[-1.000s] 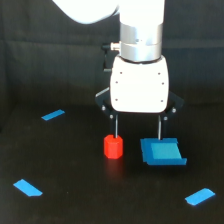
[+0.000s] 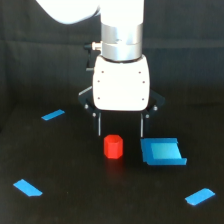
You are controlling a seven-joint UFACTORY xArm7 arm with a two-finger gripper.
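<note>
A red hexagonal block (image 2: pixel 113 146) stands upright on the black table, below my gripper (image 2: pixel 120 123), whose white body hangs from above in the middle of the view. The two thin fingers are apart, one on each side above the block, so the gripper is open. To the right of the block lies a light blue square (image 2: pixel 163 151) with a darker blue border.
Short blue strips mark the black table: one at the far left (image 2: pixel 53 112), one at the front left (image 2: pixel 27 187), one at the front right (image 2: pixel 199 196). The rest of the table (image 2: pixel 110 200) is clear.
The gripper has moved left, from between the block and the blue square to over the red block. The block has not visibly moved.
</note>
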